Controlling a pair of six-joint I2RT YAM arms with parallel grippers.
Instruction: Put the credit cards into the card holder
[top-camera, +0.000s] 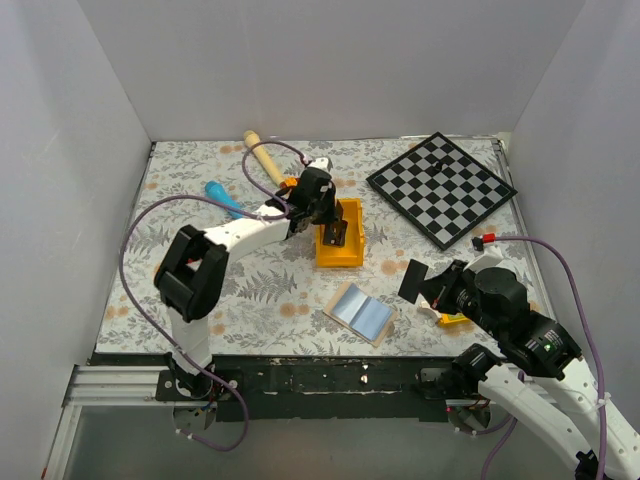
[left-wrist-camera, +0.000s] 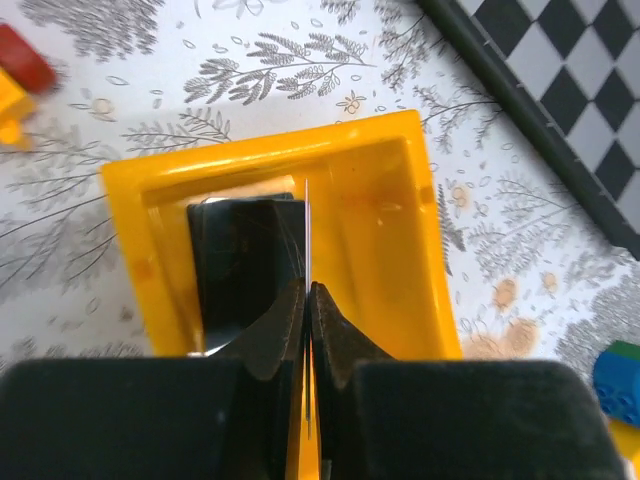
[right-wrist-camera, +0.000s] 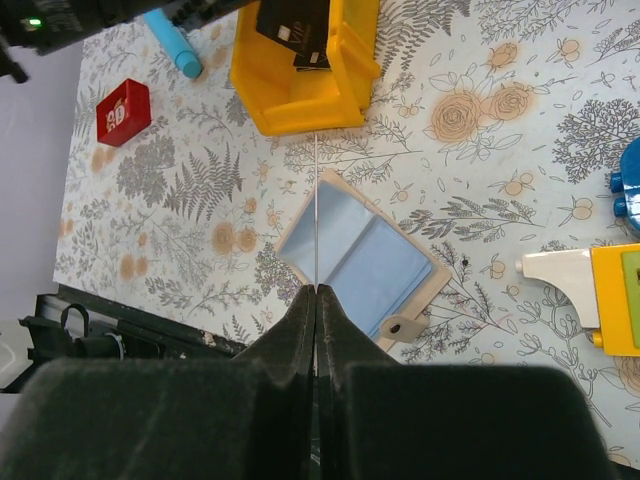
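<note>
My left gripper (top-camera: 326, 215) is over the yellow box (left-wrist-camera: 430, 250), shut on a thin card (left-wrist-camera: 308, 240) seen edge-on. Dark cards (left-wrist-camera: 245, 260) lie inside the box. My right gripper is shut on another card, dark in the top view (top-camera: 413, 281) and edge-on in the right wrist view (right-wrist-camera: 316, 210). An open card holder (top-camera: 359, 312), beige with pale blue inside, lies on the table in front of the box.
A checkerboard (top-camera: 440, 190) lies at back right. A beige roller (top-camera: 260, 155), a blue cylinder (right-wrist-camera: 170, 45) and a red box (right-wrist-camera: 123, 112) lie left of the yellow box. A yellow toy (right-wrist-camera: 615, 295) is at the right. The patterned table (top-camera: 180, 300) is clear at front left.
</note>
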